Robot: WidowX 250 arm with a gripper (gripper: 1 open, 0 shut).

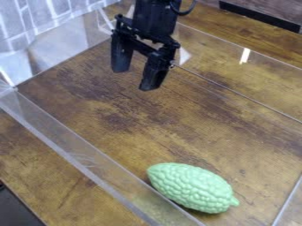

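The black robot gripper (137, 60) hangs at the upper middle of the clear-walled bin, its two fingers spread apart with nothing visible between them. A pale green, bumpy bitter-melon-shaped object (192, 186) lies on the wooden floor at the bottom right, well below and apart from the gripper.
Clear plastic walls (73, 152) enclose the wooden area, with a pale grey patterned surface at the top left. The middle and left of the bin floor are bare.
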